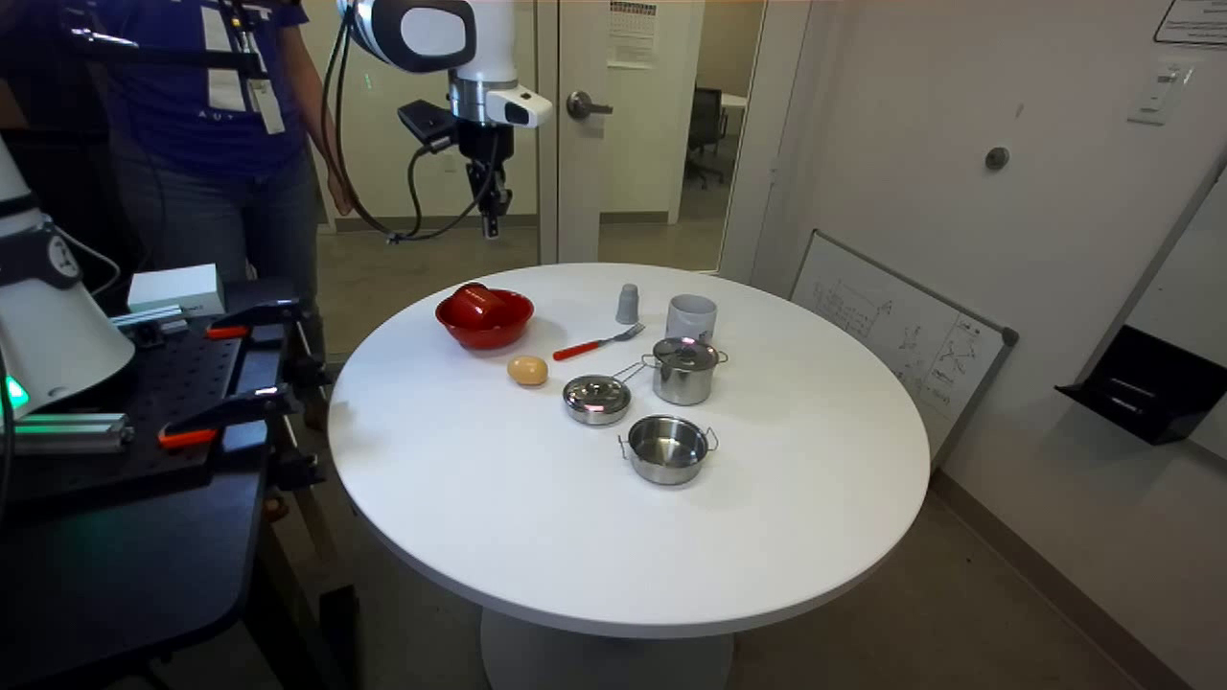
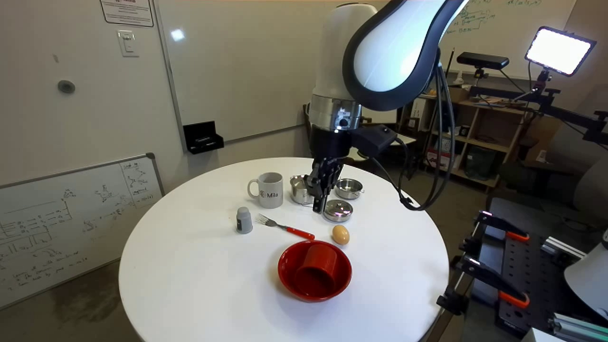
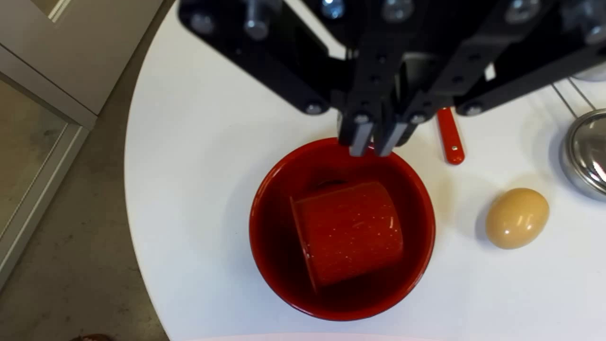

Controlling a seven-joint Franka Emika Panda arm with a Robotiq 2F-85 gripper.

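A red cup (image 3: 352,233) lies on its side inside the red bowl (image 3: 262,250), seen from above in the wrist view. My gripper is above them, its fingertips over the bowl's edge in that view. Only a narrow gap parts the fingers, and nothing shows held between them. Exterior view 1 has the gripper (image 1: 491,234) well clear of the red cup (image 1: 474,307) and the red bowl (image 1: 489,338). From the other side, the red cup (image 2: 319,263) leans within the red bowl (image 2: 288,285), apart from my gripper (image 2: 318,209).
Near the bowl are a brown egg (image 1: 528,370) and a red-handled fork (image 1: 581,350). A grey shaker (image 1: 627,304), a mug (image 1: 691,316), a lidded pot (image 1: 686,374), a lidded pan (image 1: 597,399) and an open pot (image 1: 667,448) stand farther along. The table's front is clear.
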